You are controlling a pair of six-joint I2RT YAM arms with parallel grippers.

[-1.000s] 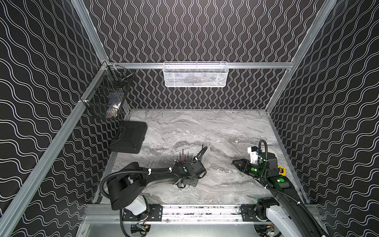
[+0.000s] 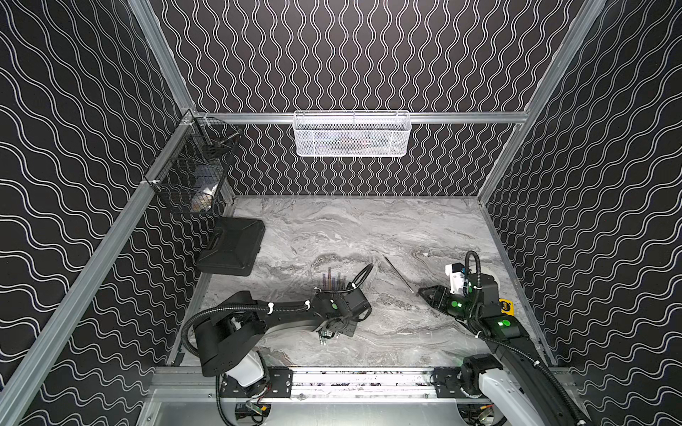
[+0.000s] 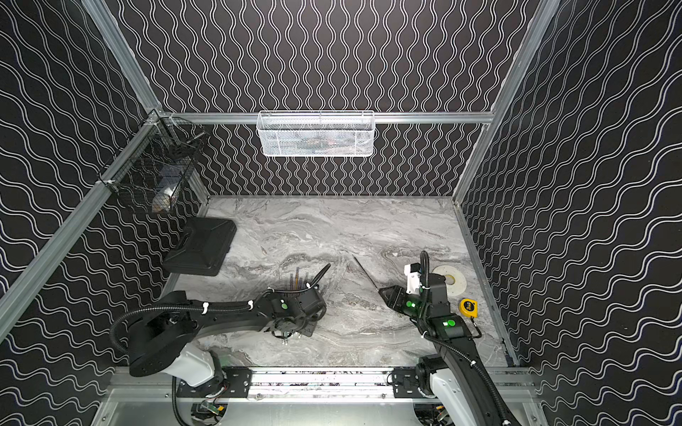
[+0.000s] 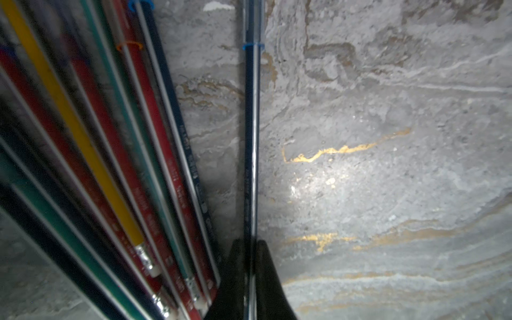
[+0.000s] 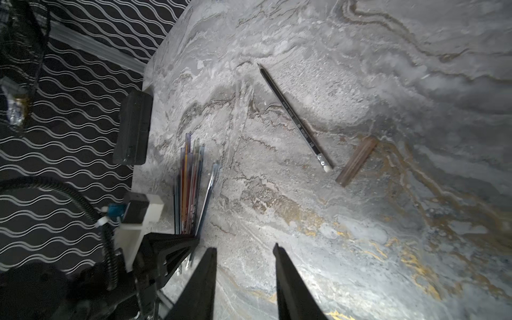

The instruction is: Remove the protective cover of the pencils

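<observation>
A dark blue pencil [image 4: 250, 160] with a clear cover [image 4: 253, 21] over its far end runs between the fingertips of my left gripper, which is shut on it. To its left lie several red, teal, yellow and blue pencils; clear covers show on some of them. My right gripper stands open and empty above the table. Ahead of it a bare black pencil [image 5: 293, 117] with a white eraser lies flat. A translucent brownish piece [image 5: 356, 161] lies beside the eraser end; it looks like a cover.
At the back left sits a black case [image 2: 233, 246]. A white roll [image 3: 450, 280] and a yellow tape measure [image 3: 467, 307] lie on the right. The back middle of the table [image 2: 355, 220] is clear. A white mesh basket [image 2: 352, 136] hangs at the back wall.
The black pencil shows on the table between the grippers now, but not about a second ago. A thin upright shape by the left gripper no longer shows. Both arms stand almost unchanged.
</observation>
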